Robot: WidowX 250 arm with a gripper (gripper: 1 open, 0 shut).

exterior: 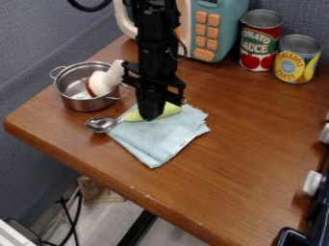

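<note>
The black gripper (154,104) points down over a light blue cloth (157,139), its tip at a yellow-green elongated object (134,116) lying on the cloth; whether the fingers hold it is unclear. A metal spoon (102,124) lies at the cloth's left edge. A steel pot (69,86) stands to the left, with a white and brownish item (112,75) in or against it.
A tomato sauce can (259,43) and a yellow can (297,60) stand at the back right, beside a teal toy appliance (217,38). A black object with white knobs edges the right. The wooden table (225,183) is clear at front right.
</note>
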